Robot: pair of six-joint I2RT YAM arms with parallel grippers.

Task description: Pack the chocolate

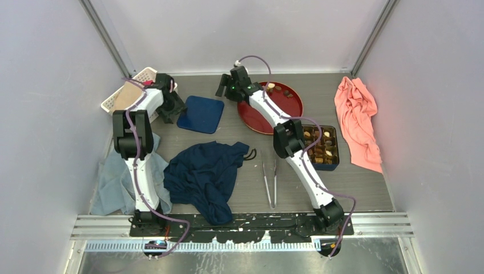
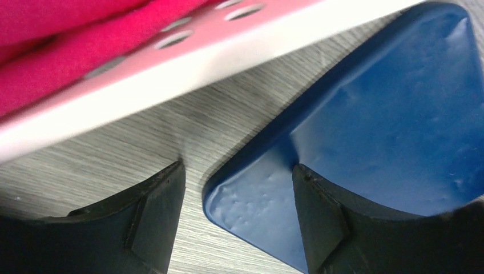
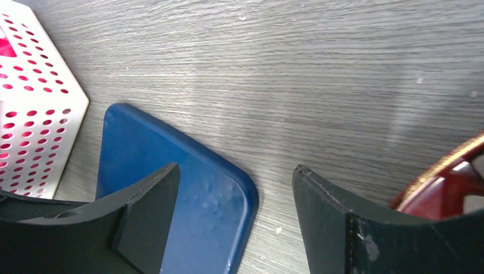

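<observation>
A closed dark blue box lid or flat box (image 1: 200,114) lies at the back left; it fills much of the left wrist view (image 2: 376,137). My left gripper is open above its corner, beside the white basket (image 2: 142,80). My right gripper is open over the table between that blue piece and the red round plate (image 1: 259,117), which holds a few chocolates. A compartmented box of chocolates (image 1: 322,148) stands at the right, partly behind the right arm.
The basket holds red cloth and brown paper. A navy cloth (image 1: 202,177) lies in front, light blue cloth (image 1: 120,182) front left, pink cloth (image 1: 357,123) far right. Metal tongs (image 1: 274,185) lie near the front middle.
</observation>
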